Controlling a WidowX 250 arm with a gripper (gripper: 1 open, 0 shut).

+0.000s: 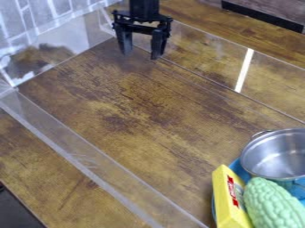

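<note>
The black gripper [141,41] hangs at the top centre, low over the far part of the wooden table, with its two fingers pointing down and apart, so it is open. I see nothing between the fingers. A silver metal pot [276,153], a yellow box [229,199] and a pale green ridged object [272,207] are grouped at the lower right, on something blue, well away from the gripper.
Clear low walls border the wooden work surface [143,125], whose middle is bare. A tiled wall [36,27] stands at the upper left. A white strip [244,69] crosses the right side.
</note>
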